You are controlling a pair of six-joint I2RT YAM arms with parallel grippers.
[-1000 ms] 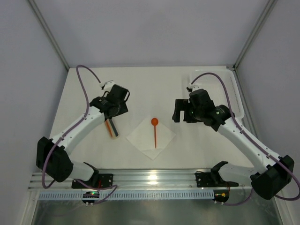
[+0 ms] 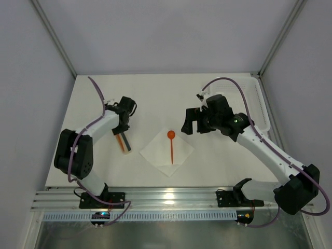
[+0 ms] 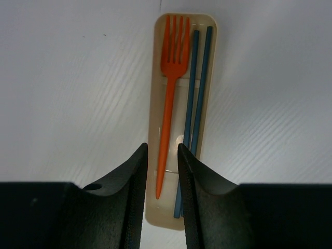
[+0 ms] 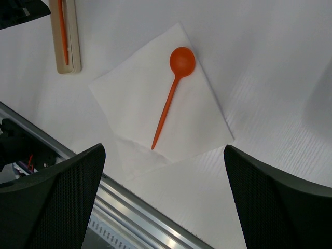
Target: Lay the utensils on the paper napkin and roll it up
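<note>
A paper napkin (image 2: 155, 150) lies flat at front centre with an orange spoon (image 4: 181, 63) on it. To its left is a beige tray (image 3: 156, 129) holding an orange fork (image 3: 174, 65) and dark chopsticks (image 3: 199, 88). My left gripper is over this tray, slightly open, with a narrow gap between its fingertips and nothing visibly held. My right gripper stands wide open above and to the right of the napkin, holding nothing.
A white basket (image 2: 259, 104) sits at the back right. The back centre of the table is clear. A metal rail (image 2: 168, 189) runs along the front edge.
My left gripper has moved left over the tray. My right gripper has shifted slightly left. The utensils and napkin are unmoved.
</note>
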